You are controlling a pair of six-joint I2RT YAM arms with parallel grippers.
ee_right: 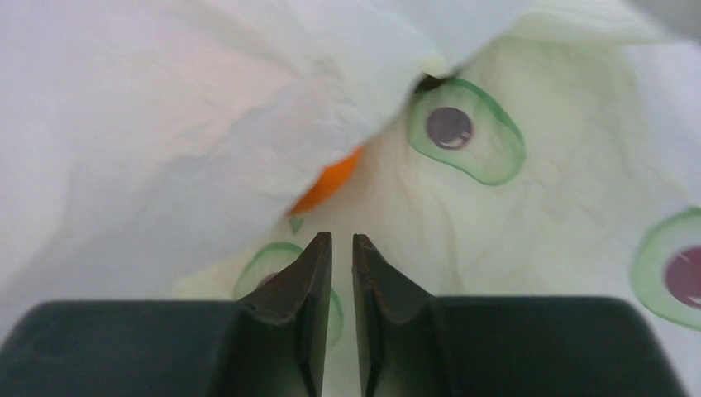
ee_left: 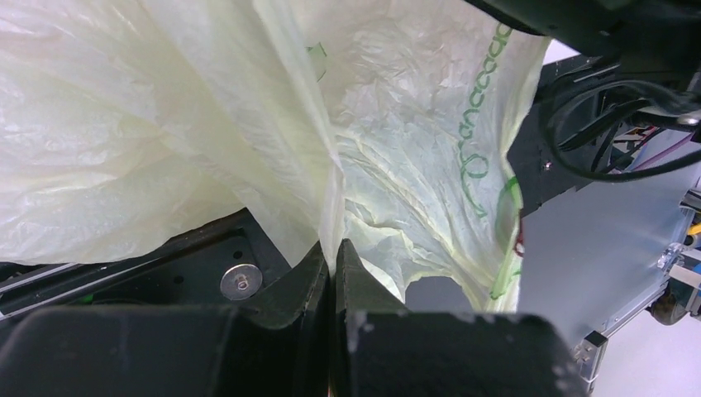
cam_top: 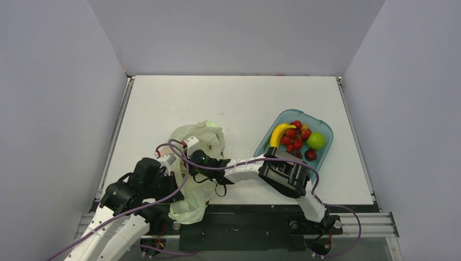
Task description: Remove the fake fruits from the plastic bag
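Note:
The pale, crumpled plastic bag lies at the table's near-left, partly hanging over the front edge. My left gripper is shut on a fold of the bag, which rises from between its fingertips. My right gripper is inside the bag, fingers slightly apart with nothing visible between them. An orange fruit peeks from behind a bag fold just ahead of those fingers, mostly hidden. The bag's lining carries green avocado prints.
A blue bin at the right holds a banana, a green apple and several red fruits; my right arm crosses its near part. The back of the white table is clear.

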